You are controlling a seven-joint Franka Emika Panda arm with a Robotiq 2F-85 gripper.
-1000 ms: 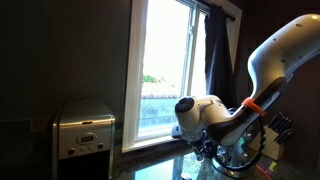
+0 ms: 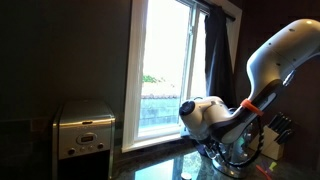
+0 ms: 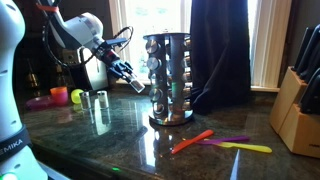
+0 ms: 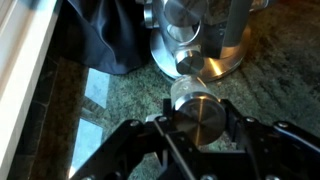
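Note:
A clear spice jar with a round silver lid is held between the black fingers of my gripper, which is shut on it. The lid faces the wrist camera. In exterior view 2 the jar is in the air just left of a tall spice rack. The rack carries several silver-lidded jars in columns on a round base. In the wrist view the rack's base lies just beyond the held jar. Exterior view 1 shows the arm, but my fingers are hard to make out there.
On the dark counter, a red, a purple and a yellow utensil lie right of the rack. A knife block stands at far right. Two small jars and a round yellow-green object are at left. A dark curtain hangs behind.
The wrist end of my arm has shifted slightly to the right and tilted in exterior view 1.

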